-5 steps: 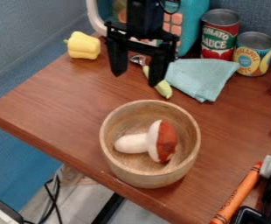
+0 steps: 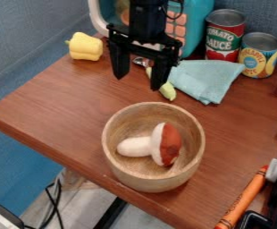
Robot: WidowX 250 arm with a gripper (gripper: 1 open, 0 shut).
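Observation:
My black gripper (image 2: 141,70) hangs above the back of the table, its two fingers apart with nothing seen between them. A pale green-yellow item (image 2: 166,89), perhaps corn or a banana, lies just behind it, partly hidden. A wooden bowl (image 2: 129,176) near the front holds a toy mushroom (image 2: 151,146) with a white stem and orange-red cap. A yellow pepper (image 2: 85,46) lies at the back left.
A light blue cloth (image 2: 208,79), tomato sauce can (image 2: 224,36) and second can (image 2: 259,55) fill the back right. An orange crayon (image 2: 241,201) and black objects line the right edge. The table's left (image 2: 52,112) is otherwise clear.
The gripper has shifted very slightly over the last second, staying above the back of the table. The objects on the table have not visibly moved.

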